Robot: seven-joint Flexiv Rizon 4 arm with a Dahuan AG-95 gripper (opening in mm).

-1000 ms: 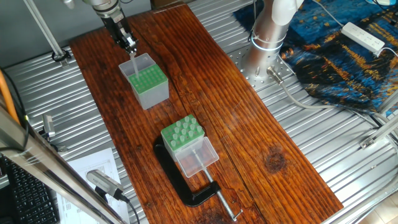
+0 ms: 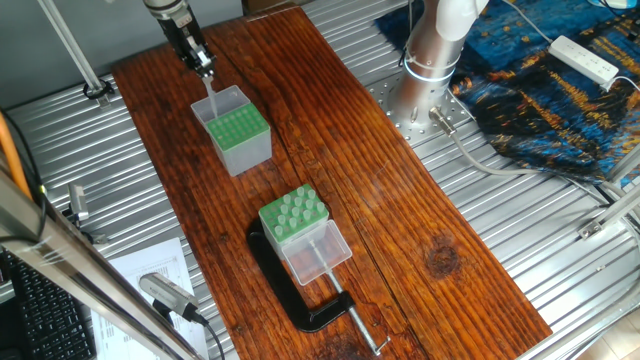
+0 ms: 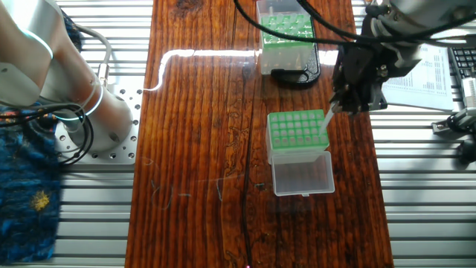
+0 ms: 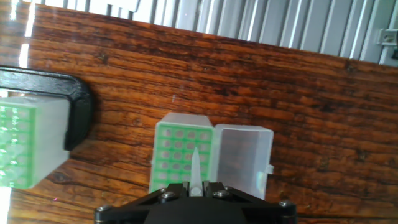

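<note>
My gripper (image 2: 206, 74) is shut on a slim translucent pipette tip (image 4: 195, 169), which points down from its fingers. Below it stands a clear box with a green rack (image 2: 238, 126) full of holes and its lid (image 3: 303, 175) folded open. From the second exterior view, the tip (image 3: 326, 121) hangs by the corner of the green rack (image 3: 290, 131); whether it touches is unclear. In the wrist view the tip overlaps the right part of the rack (image 4: 179, 148), beside the lid (image 4: 245, 158). No tips show standing in this rack.
A second box (image 2: 294, 212) with several tips upright in its green rack sits nearer the table's middle, beside a black C-clamp (image 2: 283, 285). Cables cross the second exterior view. The wooden table (image 2: 400, 230) is bare to the right of the boxes.
My gripper and the tip have shifted slightly left in the first exterior view, over the open lid side. Both boxes and the clamp stayed where they were.
</note>
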